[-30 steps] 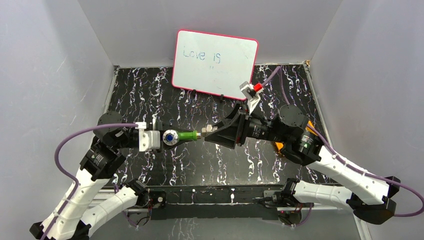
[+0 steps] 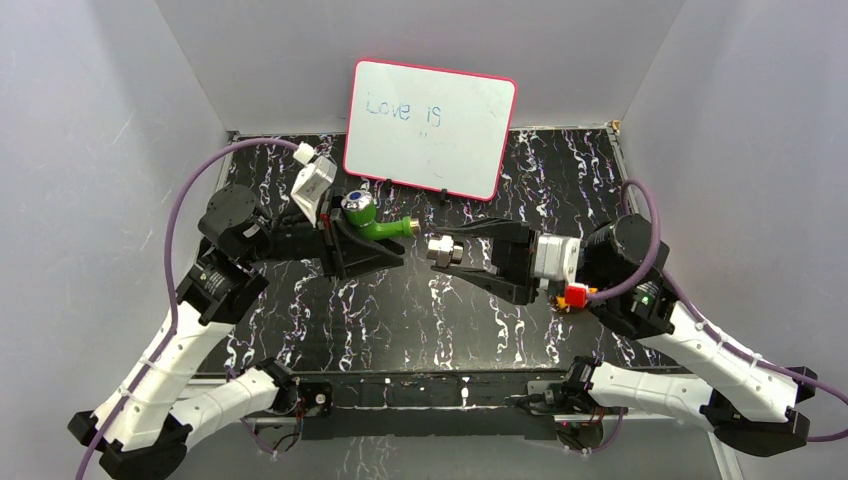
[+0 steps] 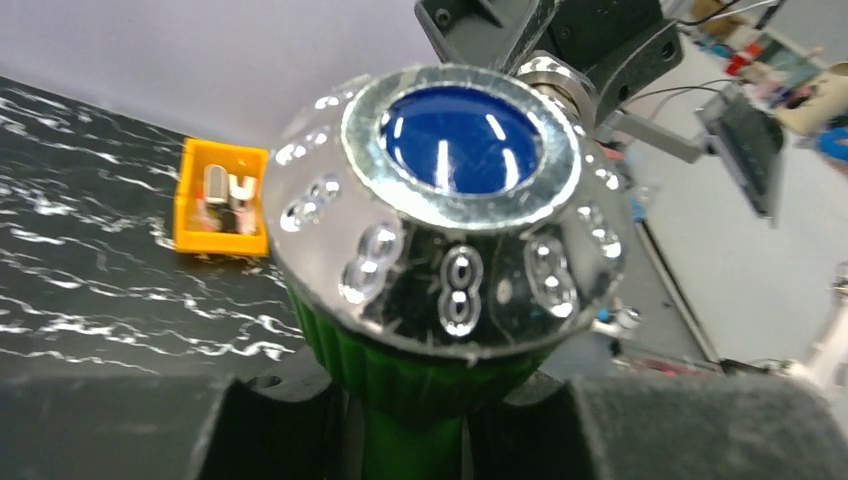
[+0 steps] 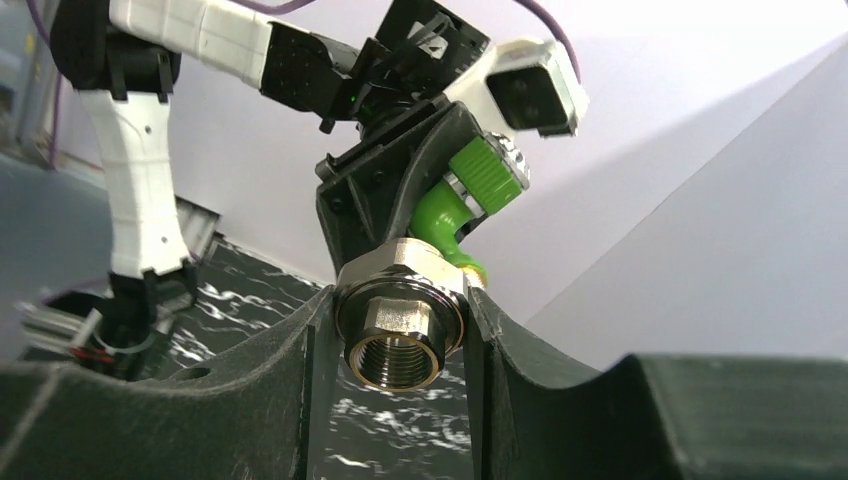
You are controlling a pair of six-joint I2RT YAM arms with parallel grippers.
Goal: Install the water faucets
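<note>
A green faucet (image 2: 375, 229) with a chrome, blue-centred knob (image 3: 450, 145) is in my left gripper (image 2: 376, 236). In the left wrist view its green stem (image 3: 412, 440) sits between the two fingers, and the knob fills the middle. The faucet's brass end (image 2: 414, 226) points right, toward the other arm. My right gripper (image 2: 437, 250) is shut on a metal hex fitting (image 4: 400, 310), its threaded opening facing the right wrist camera. In the top view a small gap separates the fitting from the faucet's brass end, with the fitting slightly nearer the front.
An orange tray (image 3: 185, 210) with small parts rests on the dark marbled table (image 2: 400, 320), partly behind the right arm in the top view. A red-edged whiteboard (image 2: 430, 130) stands at the back. Open table lies below the grippers.
A second ago the brass end met or nearly met the fitting; now they are apart. Both grippers have turned, the left has moved up and right in the top view, and the right slightly right.
</note>
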